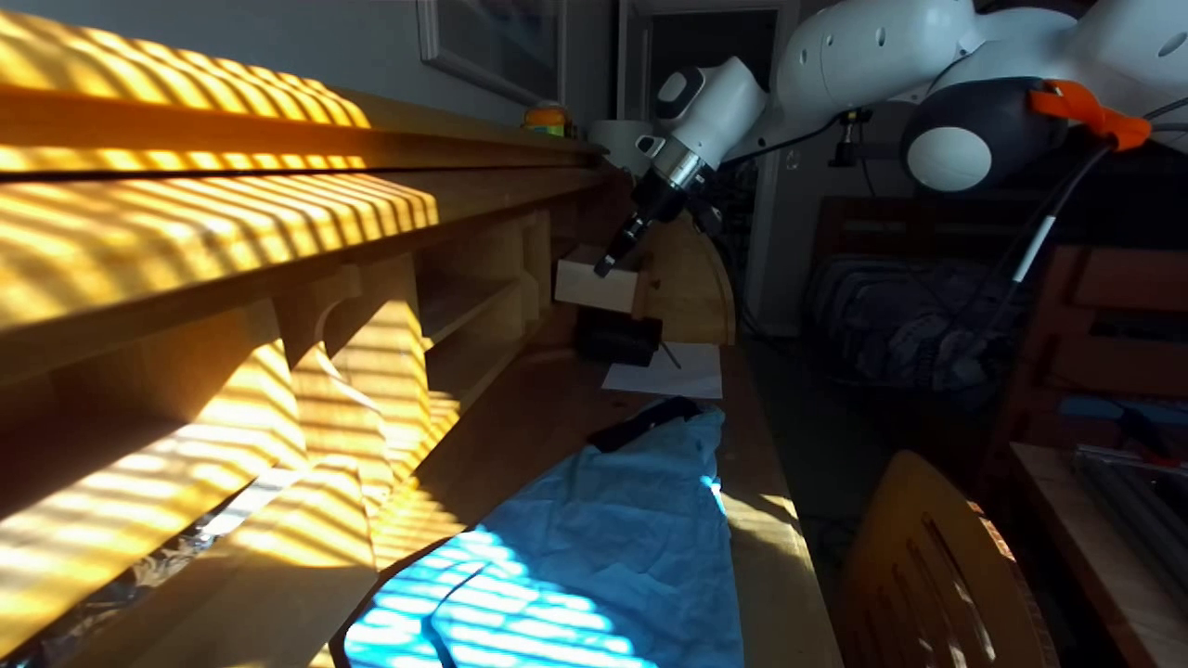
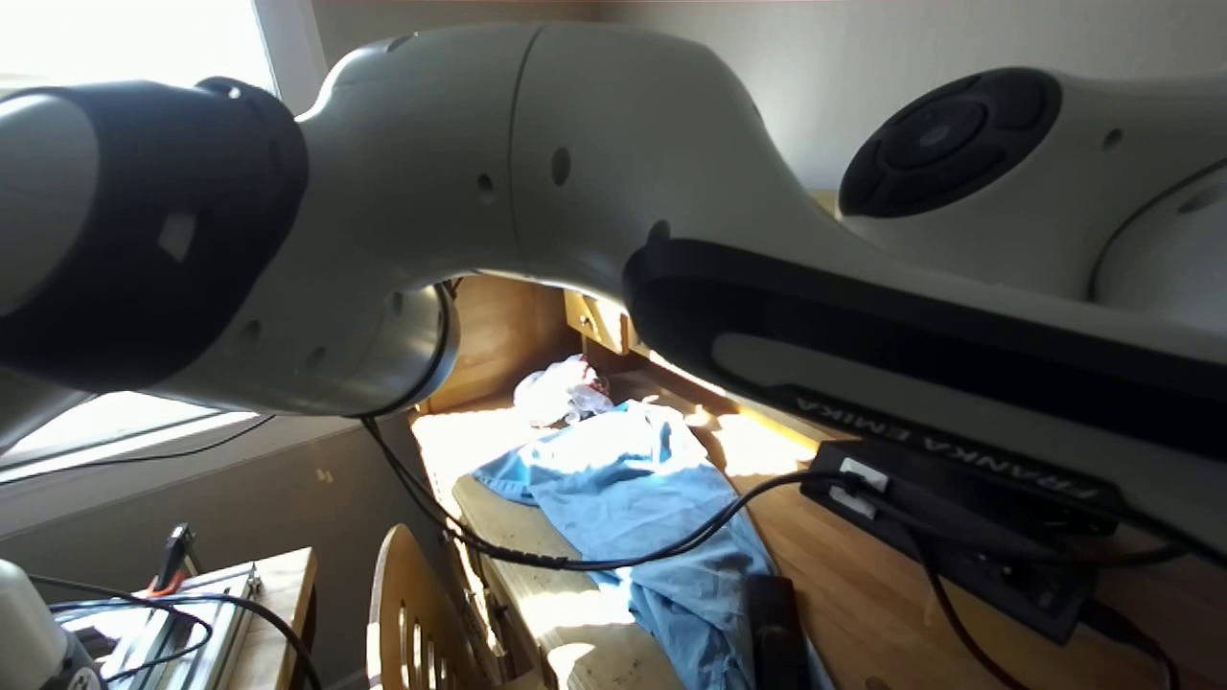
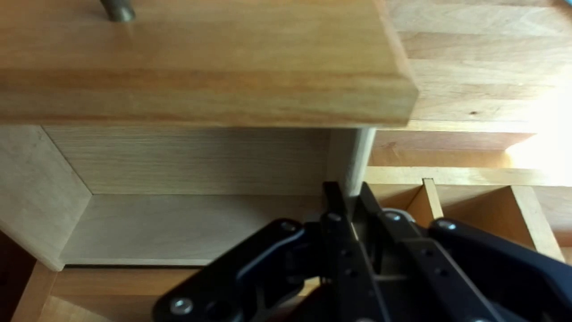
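Observation:
A pale wooden drawer (image 1: pixel 596 286) stands pulled out from the hutch at the far end of the desk. The wrist view looks down into its empty interior (image 3: pixel 187 220), with the thick drawer front (image 3: pixel 214 86) and its metal knob (image 3: pixel 119 10) at the top. My gripper is shut on the thin drawer side wall (image 3: pixel 360 161), one finger inside the drawer and the other outside. From the side, my gripper (image 1: pixel 606 266) shows at the drawer's upper edge. In exterior view 2 the gripper is hidden by the arm.
Below the drawer are a black box (image 1: pixel 619 336) and a white paper sheet (image 1: pixel 668 371). Blue cloth (image 1: pixel 635 501) covers much of the desk. Open cubbies (image 3: pixel 466 209) lie beside the drawer. A wooden chair (image 1: pixel 941 568) stands at the desk's edge.

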